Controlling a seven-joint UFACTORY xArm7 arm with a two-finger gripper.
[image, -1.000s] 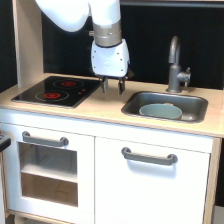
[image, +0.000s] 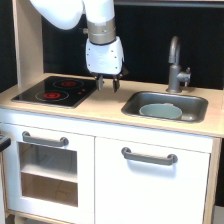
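Observation:
My white gripper (image: 108, 85) hangs over the wooden counter (image: 88, 107), between the cooktop and the sink. Its two dark fingers stand apart, and nothing shows between them. A grey-green round item (image: 160, 111), perhaps a plate or pan, lies in the dark sink (image: 142, 100) to the right. The black cooktop (image: 40, 92), with red-ringed burners, is on the left.
Behind the sink rises a dark faucet (image: 174, 65). Below the counter are an oven compartment (image: 48, 160) with a window and a white cabinet door with a grey handle (image: 150, 157). Bare counter lies beneath my gripper.
My gripper has shifted a little to the left and slightly up. Its fingers are apart in both frames. The sink, the round item in it and the doors look unchanged.

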